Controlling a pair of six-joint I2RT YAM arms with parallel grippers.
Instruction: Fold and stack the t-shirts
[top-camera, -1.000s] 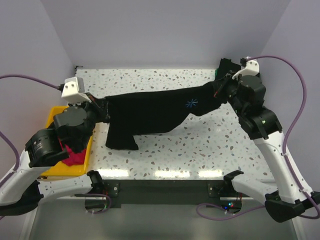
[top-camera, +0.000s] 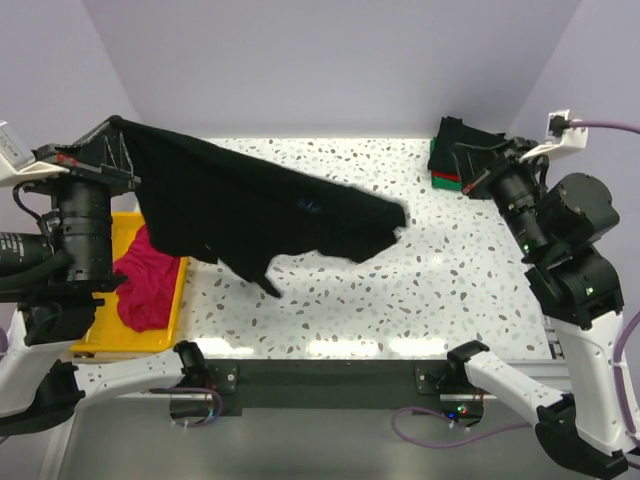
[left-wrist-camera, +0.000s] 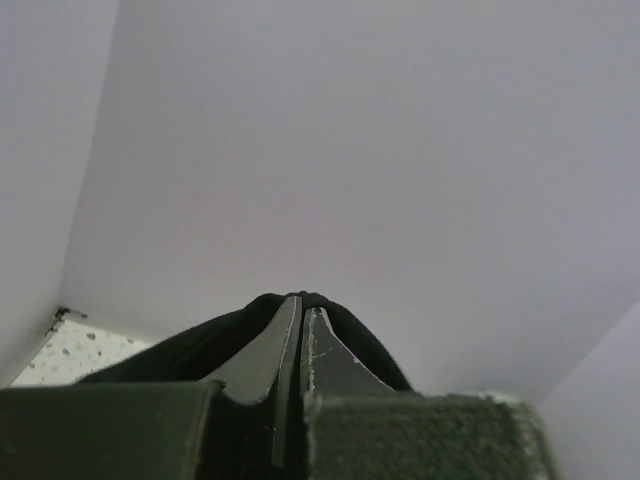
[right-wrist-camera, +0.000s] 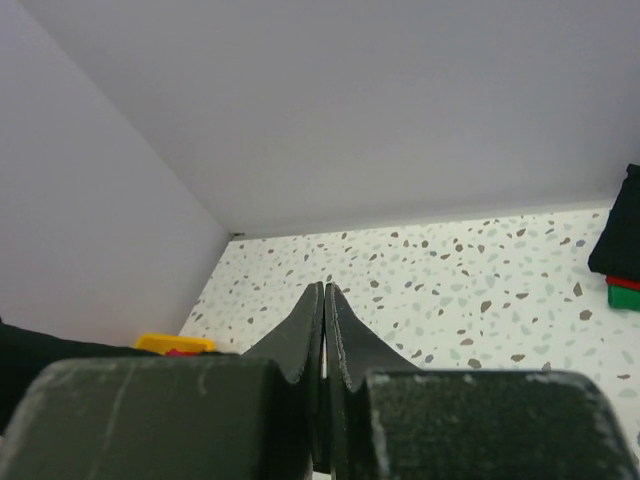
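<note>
A black t-shirt (top-camera: 250, 205) hangs in the air from my left gripper (top-camera: 118, 160), which is shut on its corner high at the left; the cloth trails right, its free end blurred in motion over the table. In the left wrist view the fabric rises around the shut fingertips of that gripper. My right gripper (top-camera: 478, 178) is shut at the right, apart from the shirt, with nothing showing between its fingertips. A stack of folded shirts (top-camera: 455, 145), black over red and green, sits at the back right of the table (top-camera: 370, 310).
A yellow bin (top-camera: 105, 330) with a red shirt (top-camera: 150, 285) inside stands at the left. Walls close in the back and sides. The front and back middle of the table are clear.
My left gripper has moved up and left with the shirt. The shirt's right end has left the right gripper and swung leftward. My right arm has shifted slightly rightward since a second ago.
</note>
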